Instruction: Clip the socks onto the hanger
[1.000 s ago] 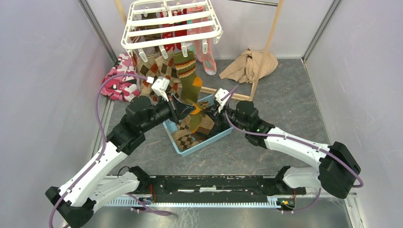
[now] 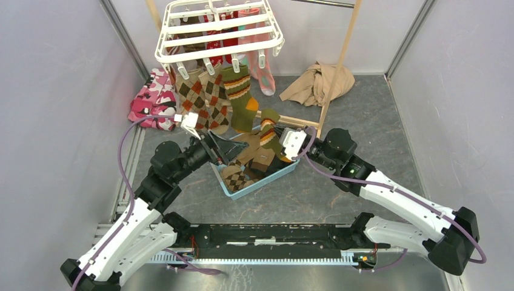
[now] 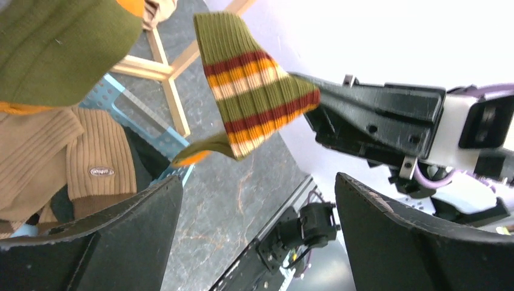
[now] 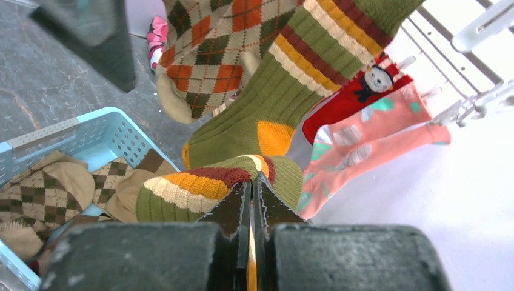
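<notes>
A white clip hanger [image 2: 219,56] holds argyle, green striped, red and pink socks. My right gripper is shut on a green striped sock [image 3: 260,91], gripped near its striped cuff and draping to both sides, above the blue basket [image 2: 254,187]. My left gripper [image 2: 227,151] stands open just left of it, nothing between its wide-spread fingers in the left wrist view. The blue basket holds brown, dark and argyle socks [image 4: 42,200].
A pink bundle [image 2: 148,100] lies at the left wall, a tan cloth [image 2: 315,85] at the back right. A wooden frame [image 2: 339,48] stands behind. The grey floor right of the basket is clear.
My left gripper has opened and backed off left and down from the sock. My right gripper has drawn right with the sock, whose striped part now shows.
</notes>
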